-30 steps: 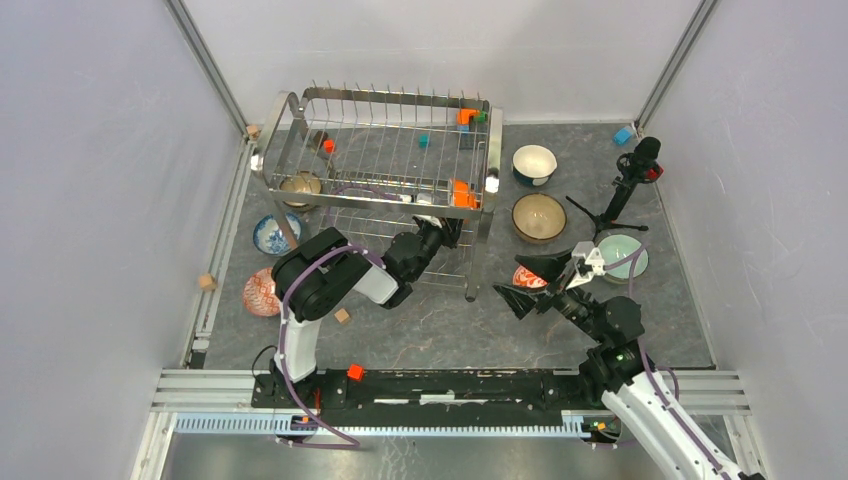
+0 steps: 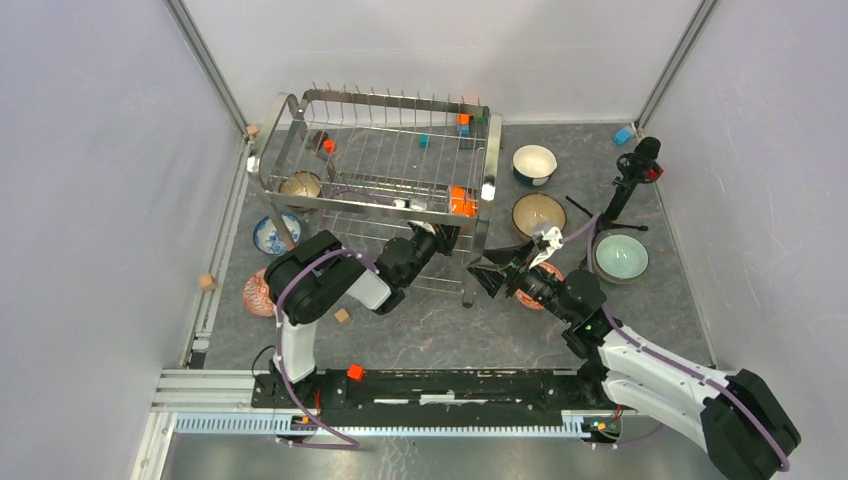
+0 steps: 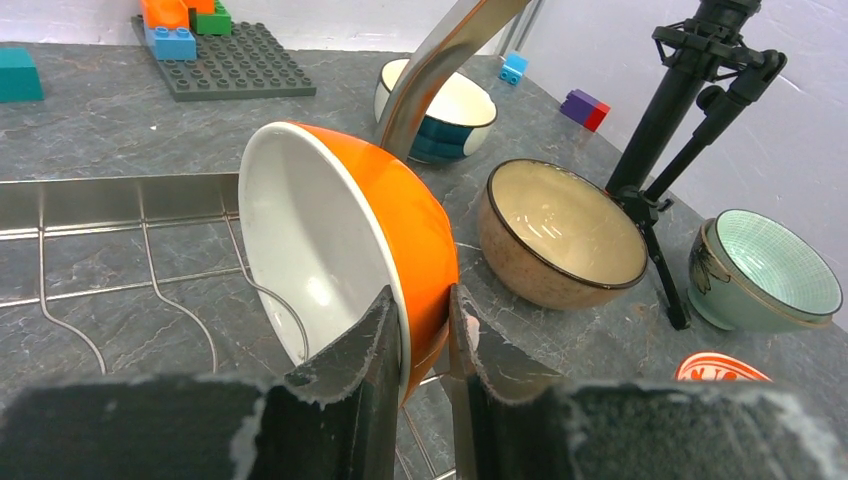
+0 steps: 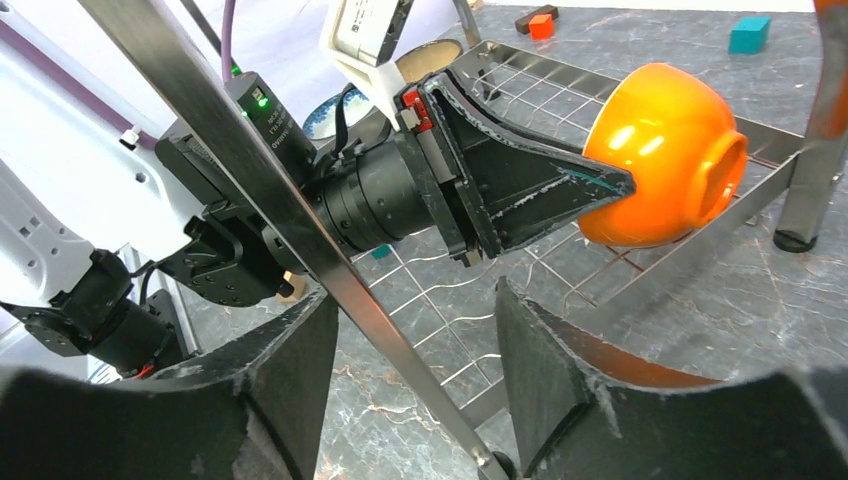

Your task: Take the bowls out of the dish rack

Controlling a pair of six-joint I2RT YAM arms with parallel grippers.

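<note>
An orange bowl with white inside (image 3: 400, 230) stands on edge in the steel dish rack (image 2: 390, 211); my left gripper has its fingers around the rim, part open. In the right wrist view the bowl (image 4: 660, 160) shows beside that gripper. My right gripper is open, empty, just outside the rack's right post. Bowls stand on the floor at the right: white-and-teal (image 2: 534, 162), tan (image 2: 540, 215), mint (image 2: 621, 260), red-patterned. At the left are blue-patterned (image 2: 270, 235) and red-patterned (image 2: 258, 293) ones.
A black stand (image 2: 630, 190) is at the right, between bowls and wall. Small blocks (image 2: 355, 372) lie around the floor, and a plate with bricks (image 3: 240, 75) is behind the rack. The front middle floor is fairly clear.
My right gripper has moved left toward the rack's right side. The left arm has shifted only slightly.
</note>
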